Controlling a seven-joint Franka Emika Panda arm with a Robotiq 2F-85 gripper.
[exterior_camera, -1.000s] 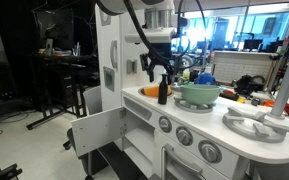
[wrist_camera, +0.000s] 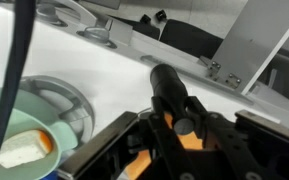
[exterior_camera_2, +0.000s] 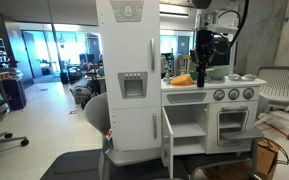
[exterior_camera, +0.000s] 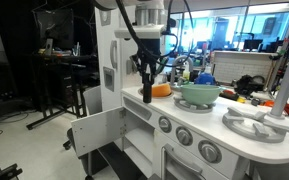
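A black bottle (exterior_camera: 147,90) hangs upright beneath my gripper (exterior_camera: 147,70), which is shut on its upper part. In the wrist view the dark bottle (wrist_camera: 167,82) points away from the camera, its round top between the fingers. It is in front of the counter's left part, near the open cabinet (exterior_camera: 139,128); exterior view 2 shows the bottle (exterior_camera_2: 200,73) above the counter's front edge. How far it is from that edge is hard to tell.
The cabinet's white door (exterior_camera: 99,134) stands open to the left. On the counter are an orange object (exterior_camera: 161,90) and a green bowl (exterior_camera: 195,94) on a burner. A tall white toy fridge (exterior_camera_2: 131,75) rises beside the cabinet. Open floor lies in front.
One second ago the bottle stood at the counter beside the orange object with the gripper at its top. Gripper and bottle have since moved left and toward the front, over the open cabinet side.
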